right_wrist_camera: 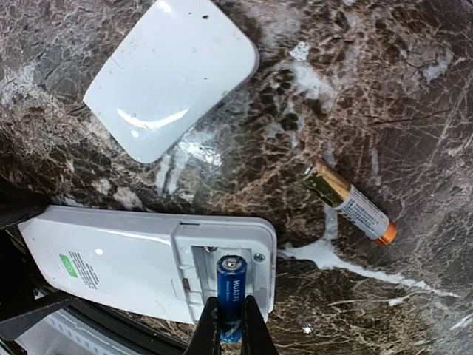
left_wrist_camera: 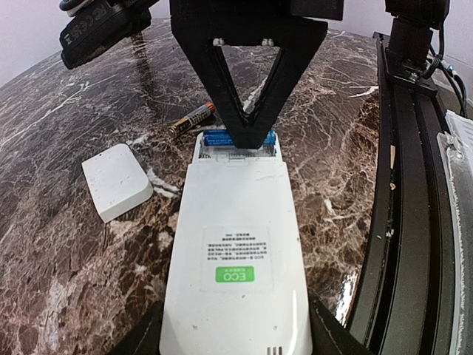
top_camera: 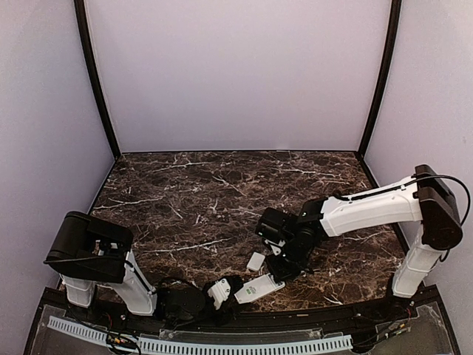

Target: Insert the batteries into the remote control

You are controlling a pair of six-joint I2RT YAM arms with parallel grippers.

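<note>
The white remote point(left_wrist_camera: 234, 200) has its back up and battery bay uncovered; my left gripper is shut on its near end. My right gripper is shut on a blue battery point(right_wrist_camera: 231, 285), held over the open bay at the remote's far end. An orange-tipped battery point(right_wrist_camera: 351, 203) lies loose on the table near the bay. The white battery cover point(right_wrist_camera: 170, 78) lies apart beside the remote.
The dark marble table point(top_camera: 185, 192) is clear behind the arms. A black rail point(left_wrist_camera: 395, 244) runs along the front edge, close beside the remote.
</note>
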